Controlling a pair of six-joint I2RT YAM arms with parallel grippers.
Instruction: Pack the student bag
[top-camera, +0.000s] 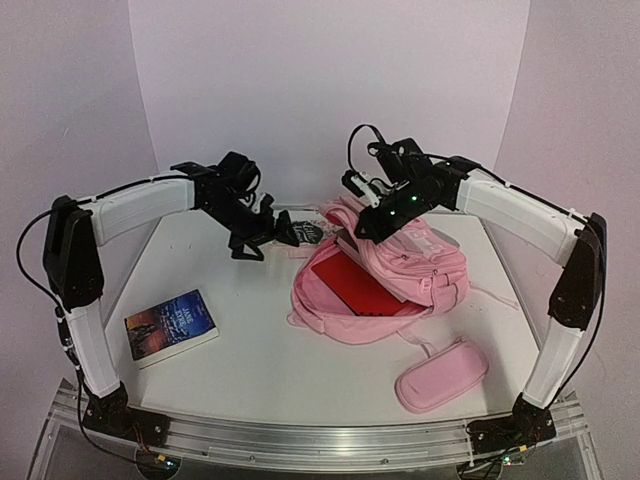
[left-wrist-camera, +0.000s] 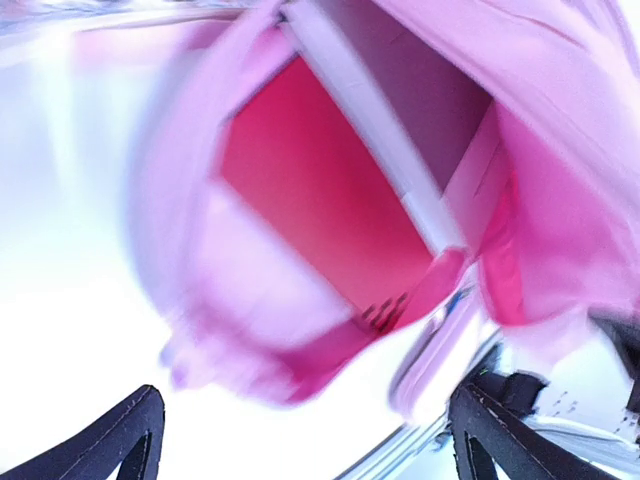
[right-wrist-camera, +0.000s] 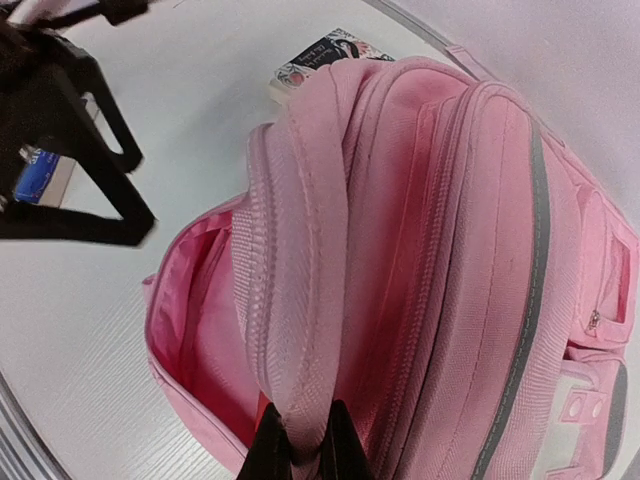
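The pink backpack (top-camera: 435, 265) lies on the table with its mouth open to the left. A red flat item (top-camera: 355, 283) sits inside, and a pale edge (left-wrist-camera: 380, 120) runs alongside it in the left wrist view. My right gripper is shut on the upper edge of the backpack's opening, holding it raised. To the left of the bag, my left gripper (top-camera: 268, 240) is open, its fingers wide apart and empty. A Jane Eyre book (top-camera: 172, 327) lies at the left of the table. Front right is a pink pencil case (top-camera: 442, 375).
A second book with a black and white cover (top-camera: 312, 233) lies at the back, partly behind my left gripper. The middle front of the table is clear. A strap (top-camera: 493, 296) trails out on the bag's right.
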